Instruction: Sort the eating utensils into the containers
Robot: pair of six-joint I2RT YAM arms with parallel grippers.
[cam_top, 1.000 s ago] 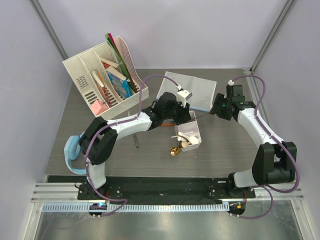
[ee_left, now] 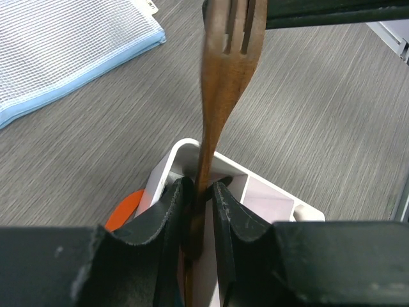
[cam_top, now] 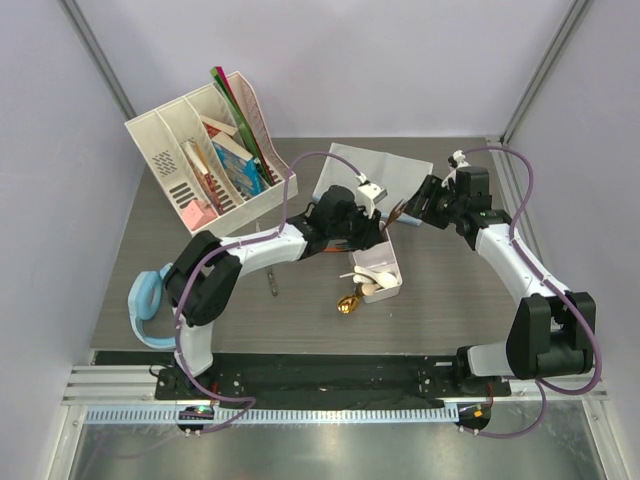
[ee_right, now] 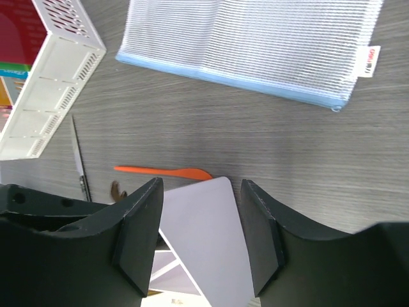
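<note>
A white compartment container (cam_top: 390, 280) stands mid-table, holding white utensils and a gold ladle (cam_top: 349, 303). A wooden fork (ee_left: 227, 70) stands upright at the container's back compartment, its handle between the fingers of my left gripper; whether they grip it is unclear. My right gripper is beside the container's upper right, fingers apart, nothing seen between their tips. An orange utensil (ee_right: 160, 171) lies on the table by the container; a knife (ee_right: 77, 150) lies farther left.
A large white organizer (cam_top: 160, 150) with books and boxes is at back left. A white mesh mat (cam_top: 375, 170) lies at the back, a light blue object (cam_top: 145, 300) at left. The table right of the container is clear.
The fork has tilted up from lying across toward my right gripper to standing steeper. My right gripper has risen slightly and moved to the left.
</note>
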